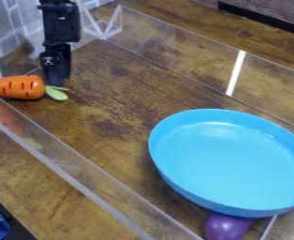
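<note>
My black gripper (pixel 57 67) hangs at the upper left, low over the wooden surface, just behind and right of an orange toy carrot (pixel 17 88) with pale green leaves. Its fingertips are near the carrot's leafy end; whether they touch it is unclear. The fingers appear apart, with nothing clearly held.
A large blue plate (pixel 225 155) fills the lower right, with a purple toy vegetable (pixel 225 227) beside its near edge. Clear plastic walls border the area. The middle of the wooden surface is free.
</note>
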